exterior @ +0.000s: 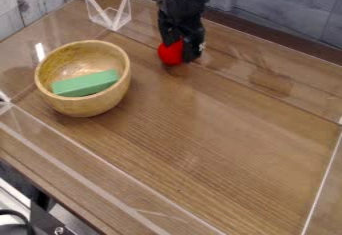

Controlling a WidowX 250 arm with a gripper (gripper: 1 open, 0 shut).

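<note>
My dark gripper (179,41) is at the top centre of the camera view, low over the wooden tabletop, directly at a red round object (170,54), which it partly covers. The fingers are small and dark here, and whether they touch the object cannot be made out.
A tan bowl (106,98) with a green block (83,84) inside sits at the left. A clear plastic V-shaped item (112,14) lies at the upper left. The middle, right and front of the table (227,149) are bare.
</note>
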